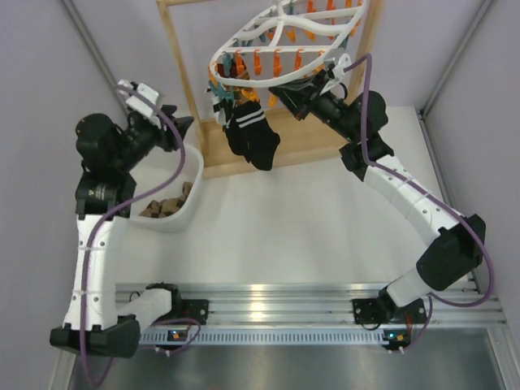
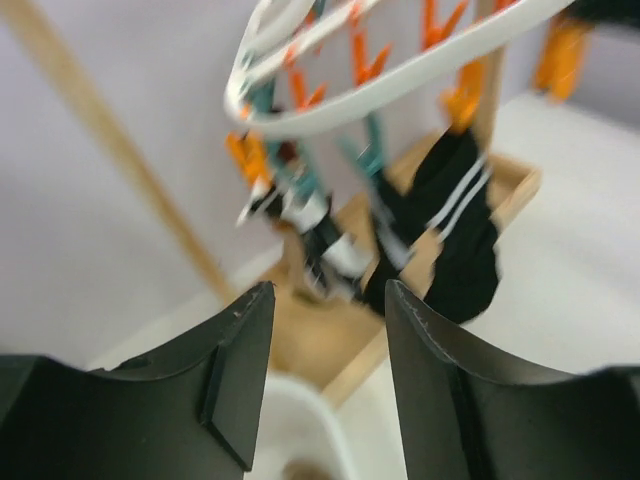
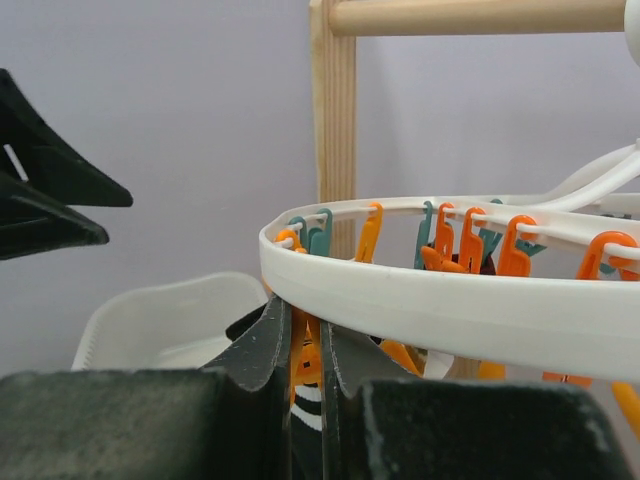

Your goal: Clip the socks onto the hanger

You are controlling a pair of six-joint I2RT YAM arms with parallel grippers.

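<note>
The white round hanger with orange and teal clips hangs at the top. From its front left, a black sock with white stripes dangles; the left wrist view shows this striped sock below an orange clip. Other hanging socks are clustered to its left. My left gripper is over the white basin, its fingers apart with nothing between. At the hanger's front rim, my right gripper is shut on an orange clip, close above the striped cloth. The grip's far side is hidden.
The white basin at the left holds brown pieces, partly covered by my left arm. A wooden frame stands behind the hanger. Open table lies in front, between the arms.
</note>
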